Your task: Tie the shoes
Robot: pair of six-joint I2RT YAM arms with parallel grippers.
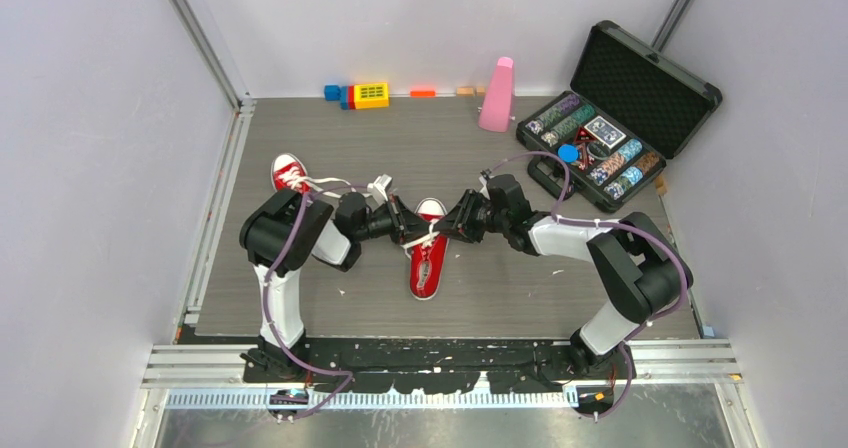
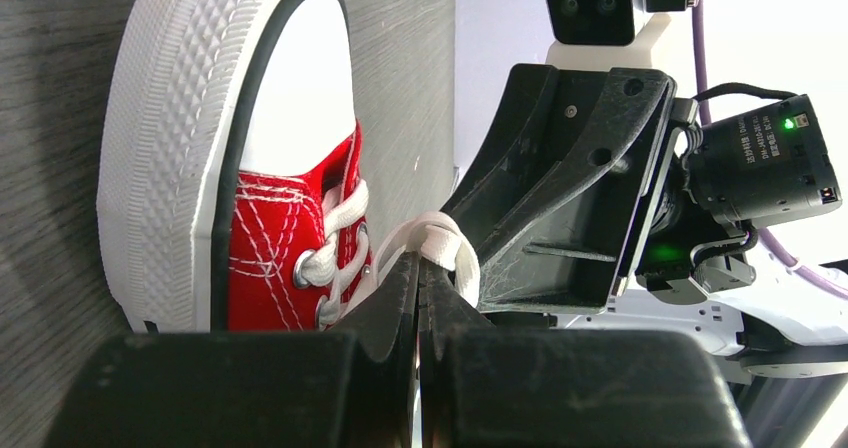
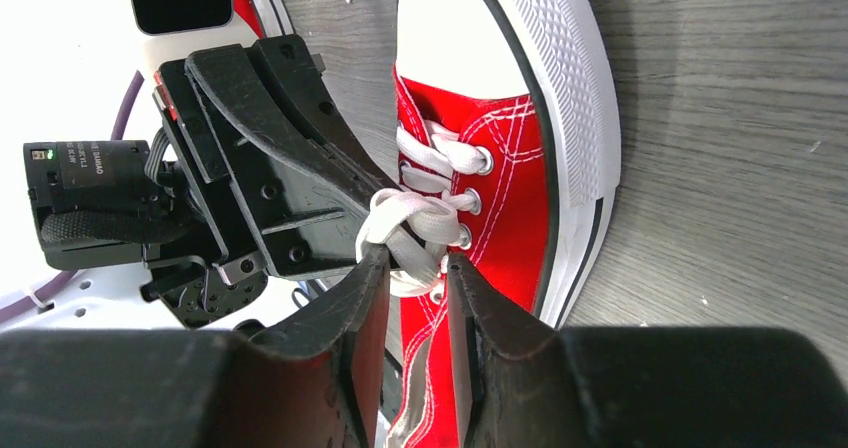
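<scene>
A red shoe [image 1: 427, 260] with a white toe cap stands at mid-table, toe away from me, between both grippers. My left gripper is shut at its laces; a loop of white lace [image 2: 437, 240] curls round its fingertips. Whether any lace lies between those fingers is hidden. From the other side, my right gripper stands part open, its fingertips apart. Just beyond them, the bunched white lace [image 3: 405, 218] wraps the left gripper's end. A second red shoe [image 1: 289, 172] with long loose laces sits at far left, partly behind the left arm.
An open case of poker chips [image 1: 600, 148] occupies the back right. Along the back edge are a pink block [image 1: 497, 96], toy bricks [image 1: 370, 95] and an orange piece [image 1: 423, 93]. Bare table shows in front of and behind the middle shoe.
</scene>
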